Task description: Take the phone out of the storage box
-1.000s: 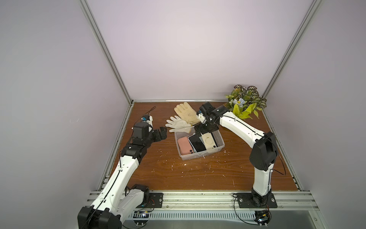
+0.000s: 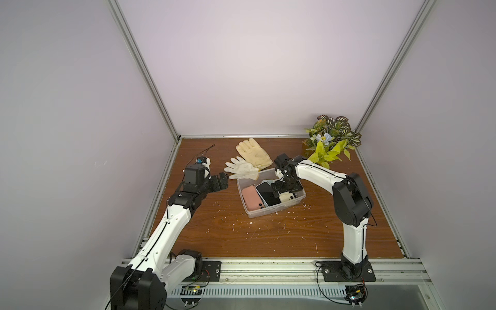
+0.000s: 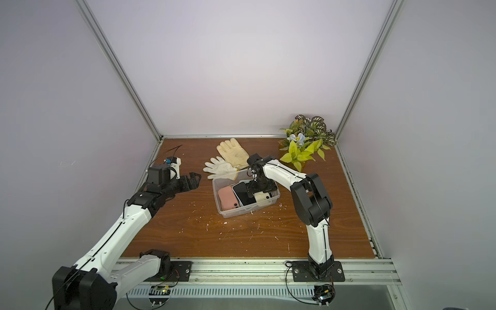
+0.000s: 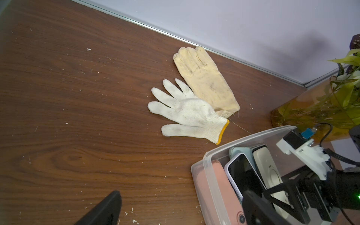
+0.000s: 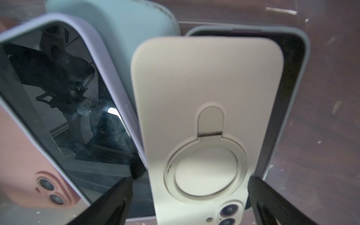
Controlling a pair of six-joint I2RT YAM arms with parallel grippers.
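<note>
A clear plastic storage box [image 2: 273,208] holds several phones. Inside are a pink phone [image 2: 251,198] on the left, a lilac-edged one with a dark screen [image 4: 245,174] beside it, and a cream phone with a ring on its back [image 5: 210,90]. The cream phone lies over a dark-screened phone [image 5: 290,67]; a light blue one [image 5: 123,33] is partly covered. My right gripper is open over the box, one finger on each side of the cream phone's camera end; contact cannot be made out. Left of the box my left gripper [image 2: 222,181] hangs open and empty.
Behind the box lie a white knit glove [image 4: 187,112] and a cream glove [image 4: 208,78]. A leafy potted plant [image 2: 330,142] stands at the back right. Bare wood table [image 2: 258,237] stretches in front and to the left.
My right gripper has moved from the box's back edge forward and right, down over the cream phone. The box has shifted slightly rightward. My left arm has moved only slightly.
</note>
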